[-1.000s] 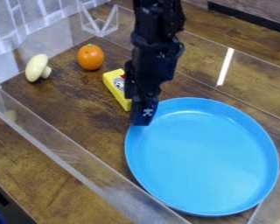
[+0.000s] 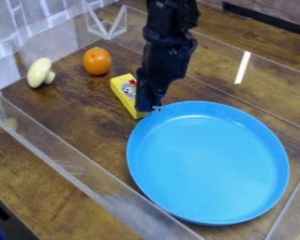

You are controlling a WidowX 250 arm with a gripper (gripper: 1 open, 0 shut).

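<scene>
The black gripper (image 2: 156, 92) points down from the top centre, its tip shut just over the right side of a yellow box (image 2: 125, 89). Whether it touches the box is hard to tell. Below and to the right lies a large blue plate (image 2: 206, 167).
An orange fruit (image 2: 97, 61) and a pale white vegetable (image 2: 41, 71) lie on the wooden table (image 2: 65, 150) at the upper left. Clear plastic walls run along the left. The table right of the arm is bare apart from a white strip.
The gripper has moved up and back, away from the blue plate. The plate appears slightly shifted toward the upper left.
</scene>
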